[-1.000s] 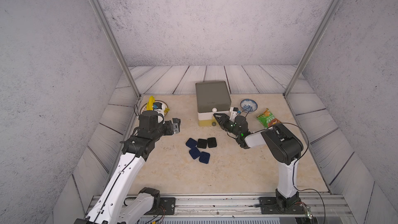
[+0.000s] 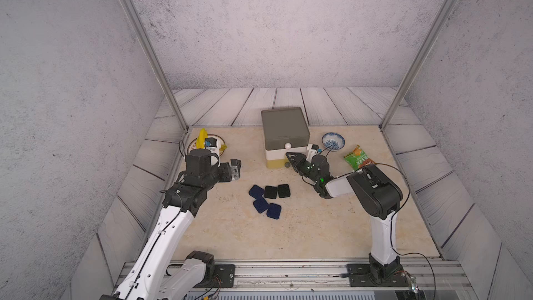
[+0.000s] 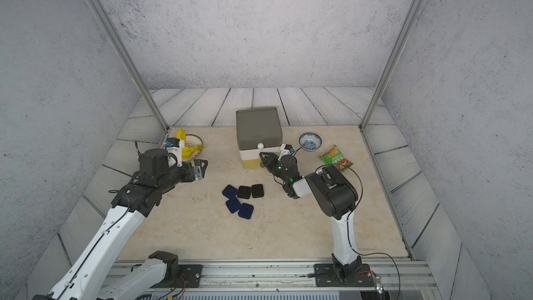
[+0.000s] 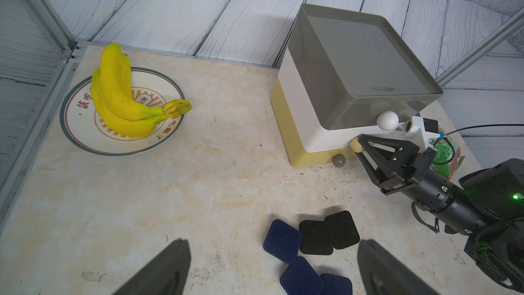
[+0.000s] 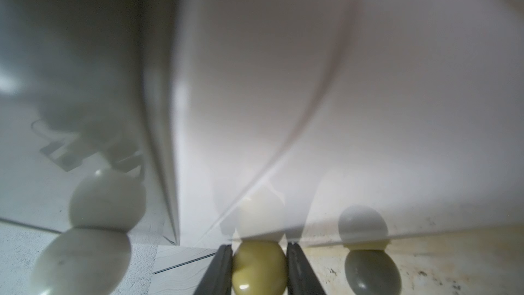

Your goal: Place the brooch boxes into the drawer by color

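Observation:
At the back middle stands the drawer unit, three tiers high: grey top, white middle, yellow bottom, all tiers closed as far as I see. My right gripper is shut on the yellowish round knob of the white drawer. The white knob and grey knob are free. In front of the unit, flat on the table, lie two black brooch boxes and three dark blue ones. My left gripper is open and empty, high over the table's left side.
A plate with bananas sits at the back left. Right of the unit are a blue-patterned bowl and a green snack packet. The table's front part is clear.
The drawer unit has shifted very slightly, with its knobs, toward the back and right. The right arm has edged a little with it; left arm and boxes have stayed put.

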